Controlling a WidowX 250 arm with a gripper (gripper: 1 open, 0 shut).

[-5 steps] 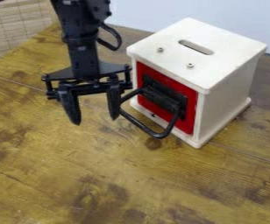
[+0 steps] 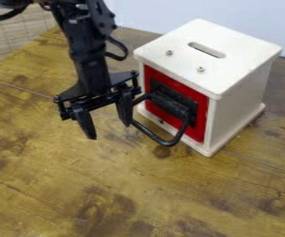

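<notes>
The black gripper hangs open over the wooden table, just left of a white box with a slot and screws on top. The box has a red front panel with a black fitting and a curved black handle sticking out toward the gripper. The right finger is close to the handle's left part; whether they touch I cannot tell. Nothing shows between the fingers.
The wooden table is clear in front and to the left. A white wall stands behind the box, and a woven mat lies at the back left.
Over the last second the gripper has shifted a little rightward and turned slightly. The box and its handle look unmoved.
</notes>
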